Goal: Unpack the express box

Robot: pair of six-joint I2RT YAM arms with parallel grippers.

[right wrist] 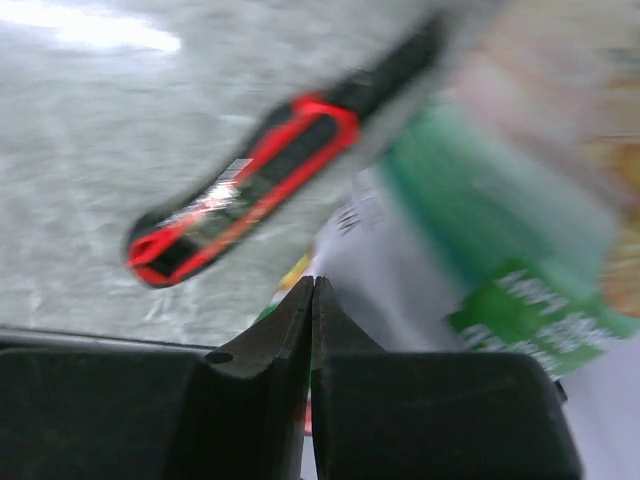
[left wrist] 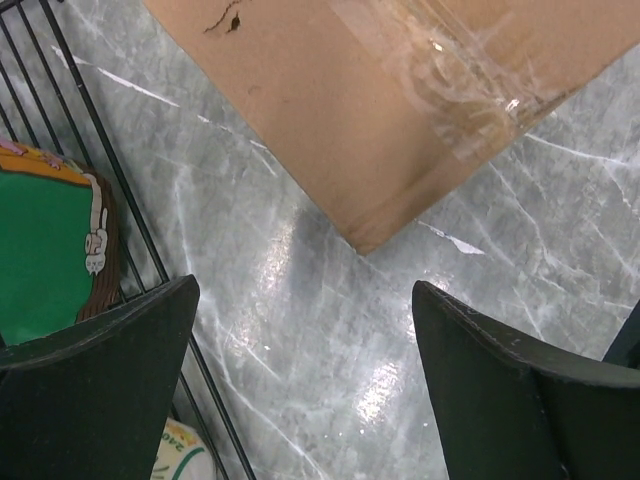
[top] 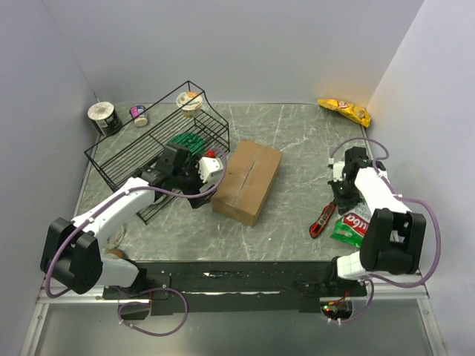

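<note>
The closed cardboard box [top: 249, 178] lies mid-table, with tape along its top, also in the left wrist view [left wrist: 380, 110]. My left gripper [top: 200, 193] hangs open at its left side; in the left wrist view its fingers [left wrist: 505, 400] are apart over bare table. A red-and-black box cutter [top: 321, 220] lies right of the box. My right gripper [top: 340, 202] is shut above a green-and-white snack bag [top: 352, 228], next to the cutter [right wrist: 240, 190]; whether anything thin is between its fingers cannot be made out.
A black wire rack [top: 111, 159] with items stands at the left. A can [top: 104, 119], a cup [top: 139, 115] and a yellow bag [top: 343, 109] lie toward the back. The table behind the box is otherwise clear.
</note>
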